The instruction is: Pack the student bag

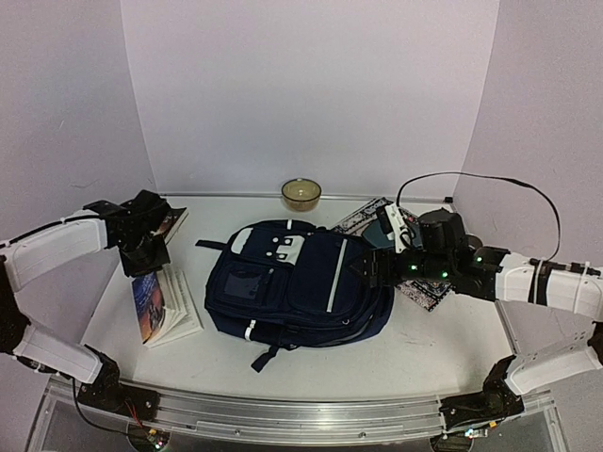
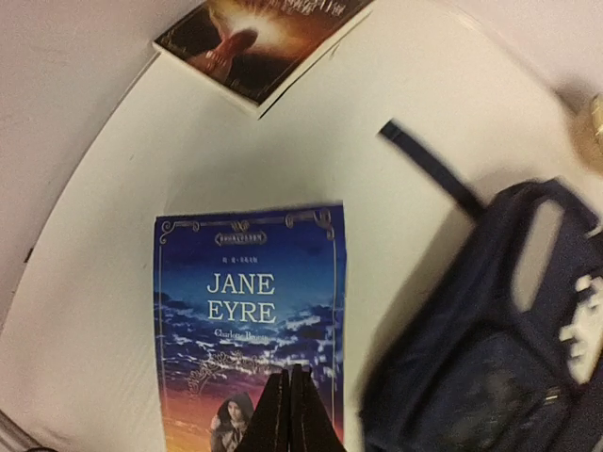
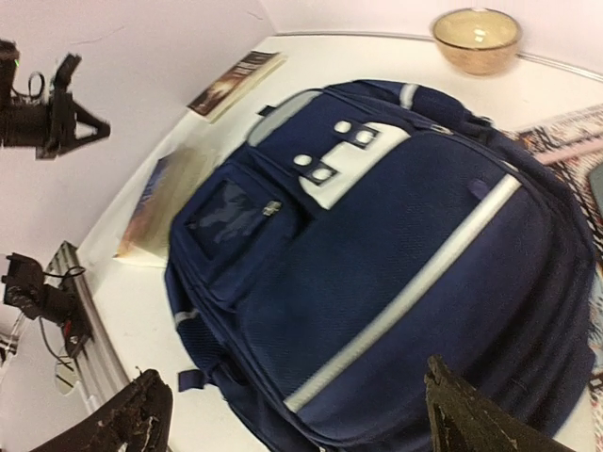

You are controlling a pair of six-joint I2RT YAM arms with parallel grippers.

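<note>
The Jane Eyre book (image 1: 148,306) is tipped up at the left of the table, its pale pages fanned toward the bag. At its upper end is my left gripper (image 1: 151,268). In the left wrist view the gripper's dark fingers (image 2: 273,414) are together in front of the blue cover (image 2: 240,282); whether they pinch any of it is unclear. A navy backpack (image 1: 306,282) lies flat in the middle. Over its right part my right gripper stands open, its fingers (image 3: 141,414) wide apart with only the bag below. A second book (image 2: 273,38) lies behind the first.
A brown glass bowl (image 1: 301,194) stands at the back. Behind and right of the bag, a patterned cloth-like item (image 1: 363,217) lies partly hidden under the right arm. Bare table (image 1: 443,348) shows at the front right.
</note>
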